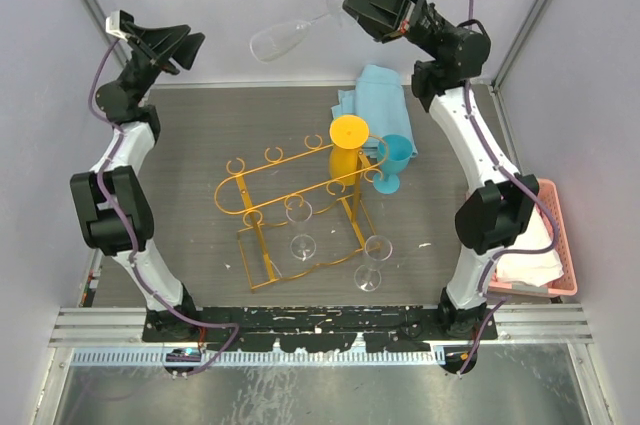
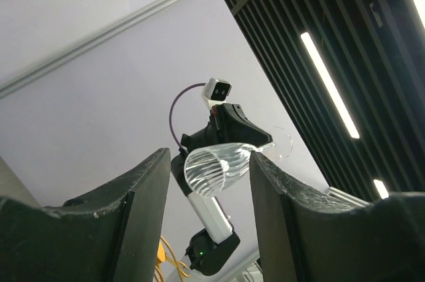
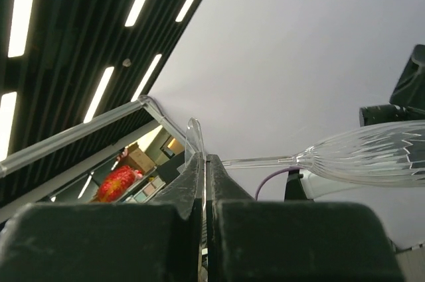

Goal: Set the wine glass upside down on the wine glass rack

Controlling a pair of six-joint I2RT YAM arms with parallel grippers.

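A clear wine glass (image 1: 279,40) is held high at the top middle by my right gripper (image 1: 388,17), shut on its foot end; the bowl points left and slightly down, and in the right wrist view it lies sideways (image 3: 362,152). My left gripper (image 1: 180,50) stands open at the upper left, empty and apart from the glass; its wide-spread fingers frame the glass in the left wrist view. The yellow rack (image 1: 300,194) stands below on the table, with a yellow cup (image 1: 346,150) at its right end and clear glasses (image 1: 302,245) at its front.
A blue goblet (image 1: 394,155) and folded blue cloth (image 1: 380,100) sit right of and behind the rack. A pink basket (image 1: 562,255) with white cloth is at the right edge. The table's left part is clear.
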